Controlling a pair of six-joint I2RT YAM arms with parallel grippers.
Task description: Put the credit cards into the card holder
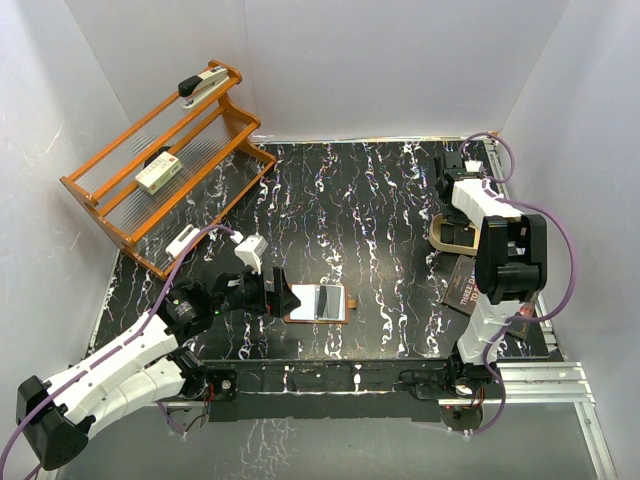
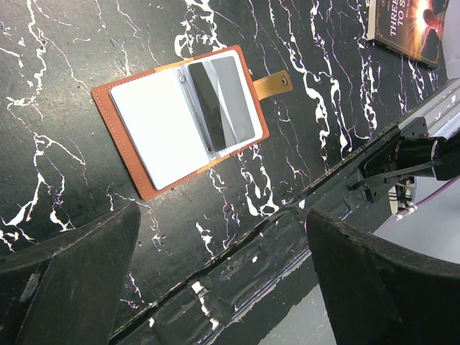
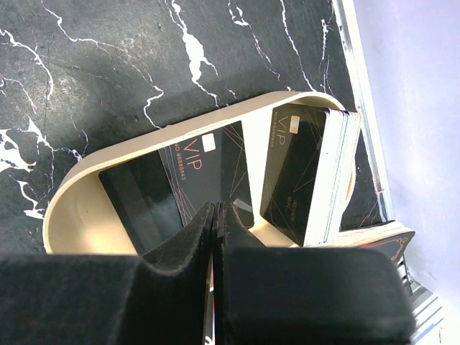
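Observation:
The brown card holder (image 2: 172, 118) lies unfolded on the dark table, white pages at left and clear sleeves at right, a dark strip showing behind one sleeve. Just left of it in the top view is my left gripper (image 1: 282, 293), its fingers wide apart and empty. At the far right, a cream oval tray (image 3: 108, 165) holds black VIP cards: a flat card (image 3: 208, 169) in the middle and a thick stack (image 3: 305, 172) at one end. Over the tray, my right gripper is shut with nothing visible between its fingertips, which cover part of the flat card.
A wooden rack (image 1: 150, 160) with a stapler and a small box stands at the back left. A dark book lies in front of the tray, close to the right arm. The table's middle is open.

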